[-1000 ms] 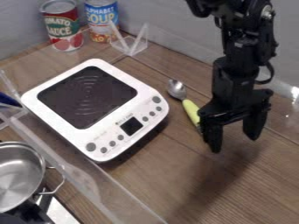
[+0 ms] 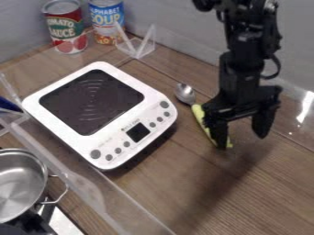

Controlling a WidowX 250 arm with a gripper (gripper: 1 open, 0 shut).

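Observation:
My gripper (image 2: pixel 240 124) is at the right of the wooden table, its dark fingers spread open and low over a yellow-green elongated object (image 2: pixel 204 124). That object lies to the right of a white induction cooker (image 2: pixel 127 121). A silver spoon (image 2: pixel 185 93) rests just behind it. Whether a finger touches the yellow-green object cannot be told.
A steel pot (image 2: pixel 18 184) sits at the front left. A tomato sauce can (image 2: pixel 68 27) and an alphabet soup can (image 2: pixel 106 20) stand at the back left. Clear plastic walls edge the table. The front right is bare wood (image 2: pixel 233 197).
Over the last second my gripper has shifted slightly, and it stays open. The objects on the table show no clear movement.

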